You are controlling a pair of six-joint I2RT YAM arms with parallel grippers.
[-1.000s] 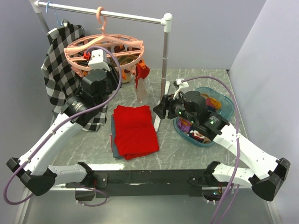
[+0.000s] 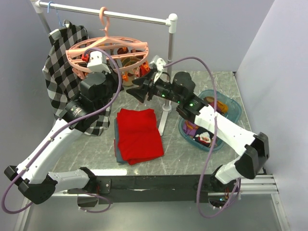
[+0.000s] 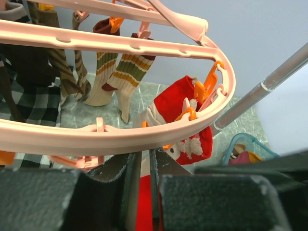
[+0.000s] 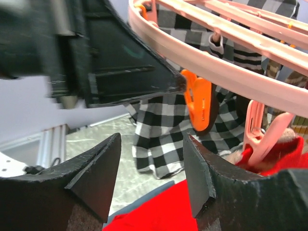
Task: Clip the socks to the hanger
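Note:
A pink oval clip hanger hangs from the rail, with striped socks and a red-and-white sock clipped on. My left gripper is at the hanger's near rim, shut; what it holds is hidden, though the rim runs just above its fingers. My right gripper stands part open below the right end of the hanger, facing a pink clip and red fabric, nothing seen between its fingers. An orange clip hangs beside the left gripper.
A folded red cloth lies mid-table. A teal basket of socks sits at right. A checkered cloth hangs at left; the stand's pole rises behind.
My right gripper has moved left and up from beside the basket to the hanger's right end, now covering the hanging red sock in the top view. The left arm is nearly still.

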